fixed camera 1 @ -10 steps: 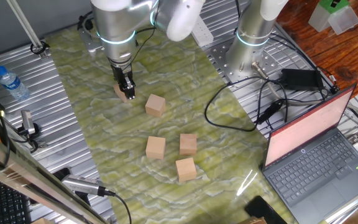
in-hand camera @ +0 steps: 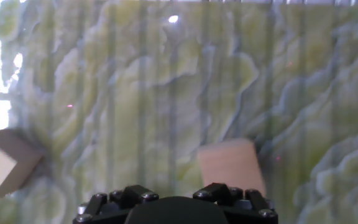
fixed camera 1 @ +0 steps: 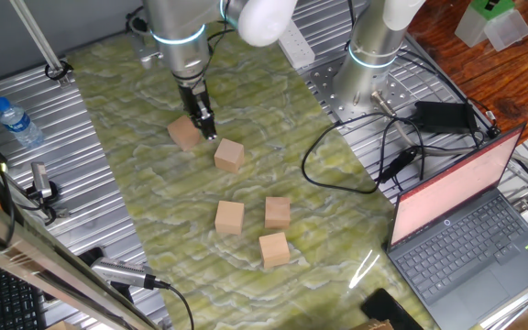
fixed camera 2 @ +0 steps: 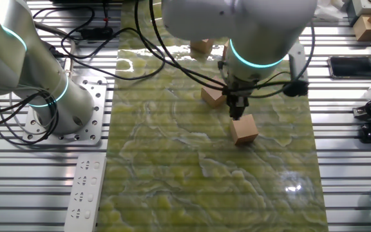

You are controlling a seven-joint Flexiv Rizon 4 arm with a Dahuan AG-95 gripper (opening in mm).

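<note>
Several plain wooden cubes lie on a green marbled sheet. My gripper points down between the rear-left cube and a second cube, apart from the latter. In exterior view 2 the gripper overlaps the top edge of the rear cube; whether they touch is unclear. The wrist view has one cube just beyond the right finger and another cube at the left edge. Nothing shows held, and how far my gripper's fingers stand apart is hidden. Three more cubes sit farther forward.
The green sheet has free room around the cubes. A laptop stands at the right front, with a black cable looping onto the sheet. Metal profile posts and a water bottle are on the left.
In exterior view 1 my gripper has shifted right, away from in front of the rear-left cube, which now shows more fully. The other cubes have not moved.
</note>
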